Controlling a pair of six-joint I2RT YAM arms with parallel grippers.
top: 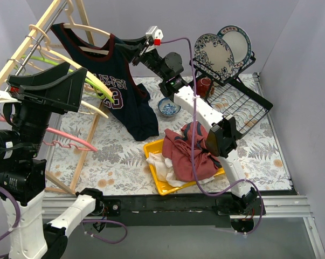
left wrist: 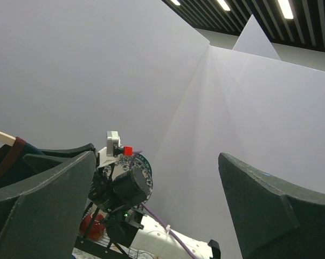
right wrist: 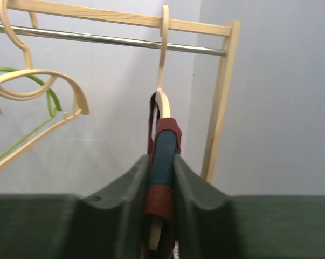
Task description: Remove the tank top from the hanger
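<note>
The dark navy tank top [top: 131, 110] with maroon trim and the number 23 hangs on a wooden hanger [top: 87, 27] at the back left. In the right wrist view that hanger [right wrist: 164, 67] hooks over the wooden top bar. My right gripper [top: 123, 49] is at the shirt's right shoulder, its narrowed fingers on either side of the strap [right wrist: 163, 159]. Whether they press on the cloth cannot be made out. Left of the shirt, my left gripper [top: 78, 86] stands open over the rack's front hangers. Only the right arm, part of the shirt and background show between its fingers.
Pale, green and pink hangers [top: 70, 139] crowd the rack in front of the shirt. A yellow basket [top: 161, 186] with red and white cloth, a blue bowl [top: 168, 107] and a dish rack [top: 248, 110] with plates stand to the right.
</note>
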